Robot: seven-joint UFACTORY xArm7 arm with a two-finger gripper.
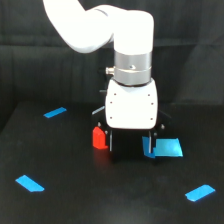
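My gripper (131,147) hangs low over the dark table in the middle of the view. Its two dark fingers point down, spread apart, with only dark surface visible between them. A red block (99,138) sits just left of the left finger. At the right finger is a darker blue block (147,147), partly covered by that finger. Beside it on the right lies a light blue patch (170,148); whether the block rests on it or next to it, I cannot tell.
Blue strips mark the table at the back left (55,112), front left (30,184) and front right (200,192). The front middle of the table is clear. A dark curtain closes off the back.
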